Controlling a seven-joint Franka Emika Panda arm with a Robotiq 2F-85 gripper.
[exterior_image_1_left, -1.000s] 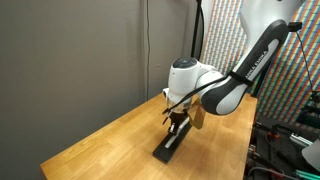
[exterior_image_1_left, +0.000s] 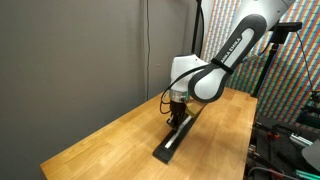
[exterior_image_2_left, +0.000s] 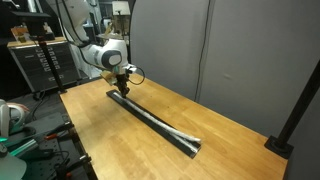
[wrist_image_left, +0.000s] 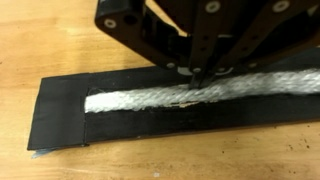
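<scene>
A white rope (wrist_image_left: 150, 98) lies lengthwise along a long black strip (wrist_image_left: 60, 110) on the wooden table. The wrist view shows the rope's end a little short of the strip's left end. My gripper points down at the rope's upper edge, its fingers shut together. Whether a thin bit of rope is caught at the tips is hidden. In exterior view 2 the strip (exterior_image_2_left: 184, 147) runs diagonally from beneath my gripper (exterior_image_2_left: 124, 93) toward the middle of the table. The arm hides part of the strip in exterior view 1.
Bare wooden table (exterior_image_2_left: 235, 140) lies on both sides of the strip. A grey partition (exterior_image_1_left: 85, 70) stands along one side. Cables (exterior_image_1_left: 168, 95) loop around the gripper.
The arm has changed its pose over the last second, with my gripper staying near the same part of the strip. The visible end of the strip has stayed in place.
</scene>
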